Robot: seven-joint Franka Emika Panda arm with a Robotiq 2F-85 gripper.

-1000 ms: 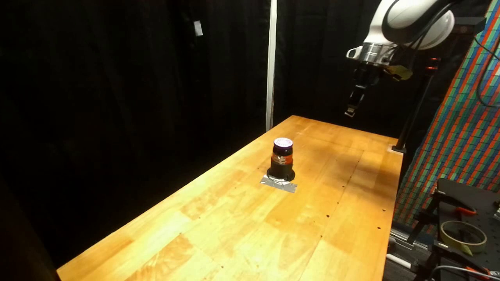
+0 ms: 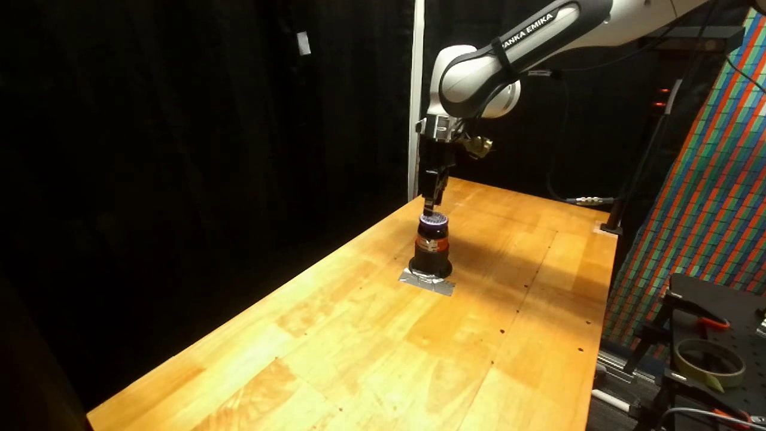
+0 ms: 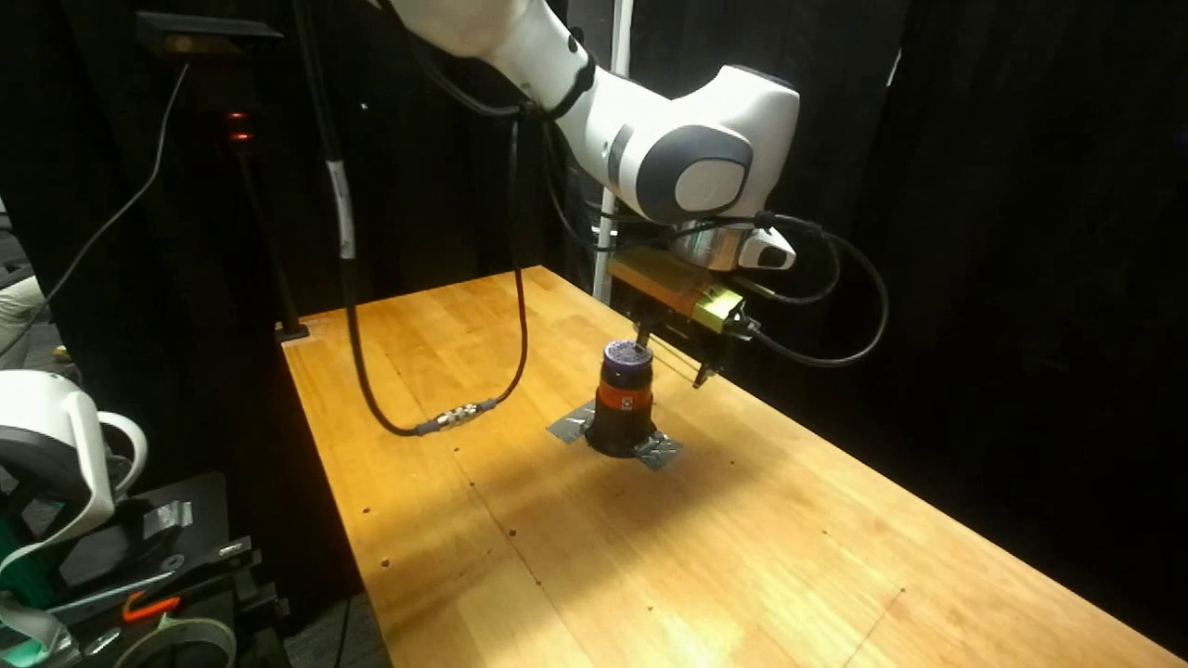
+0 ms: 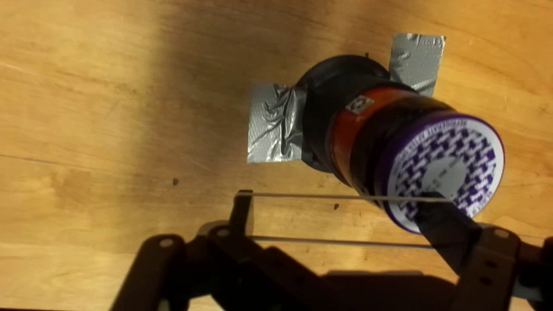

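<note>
A dark jar point(image 2: 432, 244) with an orange label and a purple-and-white patterned lid point(image 4: 444, 173) stands upright in a black holder point(image 3: 619, 432). Silver tape point(image 4: 276, 124) fixes the holder to the wooden table. My gripper is open, its two fingers spread wide with no object gripped between them. In the wrist view the right finger point(image 4: 448, 228) overlaps the near edge of the lid, while the left finger point(image 4: 241, 212) is over bare wood. Exterior view 2 has the gripper just behind the jar at about lid height; whether a finger touches the lid I cannot tell.
Around the holder the wooden table point(image 2: 344, 337) is clear. A black cable point(image 3: 523, 334) hangs from the arm, its connector point(image 3: 457, 416) low over the table's left part in exterior view 2. A side cart point(image 2: 725, 323) with tape and clamps stands off the table.
From high over the table's far right side in exterior view 1, my arm has come left and down to the jar. The jar and its holder stand where they were.
</note>
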